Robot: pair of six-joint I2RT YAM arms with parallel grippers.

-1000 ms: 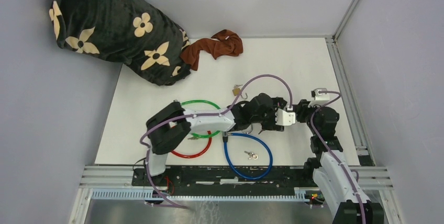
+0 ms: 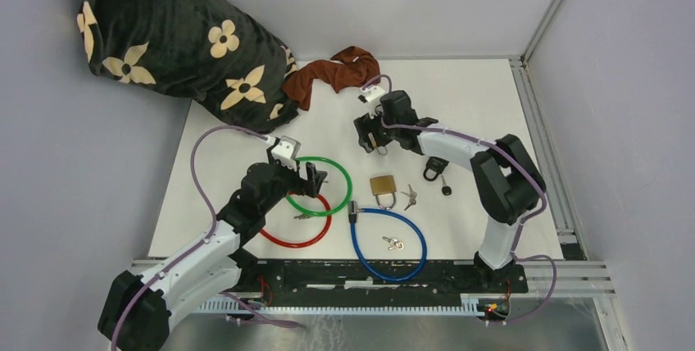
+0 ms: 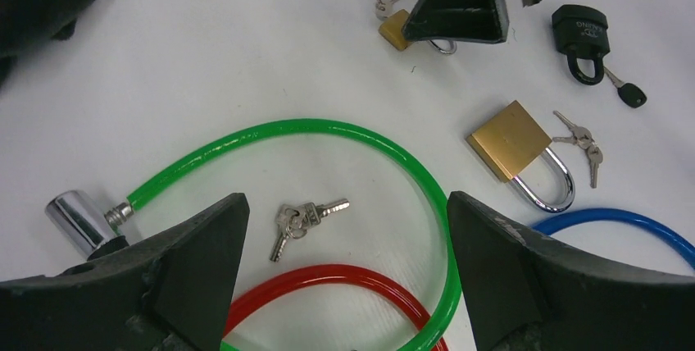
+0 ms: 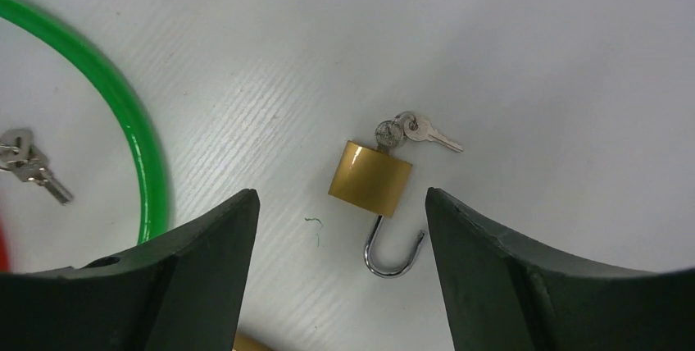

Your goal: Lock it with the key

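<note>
A small brass padlock (image 4: 370, 179) lies on the table with its shackle (image 4: 393, 266) swung out, one end free. One key (image 4: 388, 134) stands at the body's bottom face, with a second key (image 4: 434, 135) on the same ring. My right gripper hangs open over this lock, nothing between its fingers, partly covering it in the top view. My left gripper is open and empty above the green cable lock (image 3: 328, 127). A larger brass padlock (image 3: 510, 141) with several keys (image 3: 583, 139) beside it and a black padlock (image 3: 582, 33) with a key (image 3: 631, 93) lie to the right.
Red cable lock (image 2: 292, 244) and blue cable lock (image 2: 422, 240) lie toward the front, with loose keys (image 2: 393, 243) inside the blue loop. A brown cloth (image 2: 336, 75) and dark patterned cushion (image 2: 188, 43) occupy the back left. The back right is clear.
My left arm has swung left, from the right side to over the green cable. My right arm has come in from the right to above the small brass padlock.
</note>
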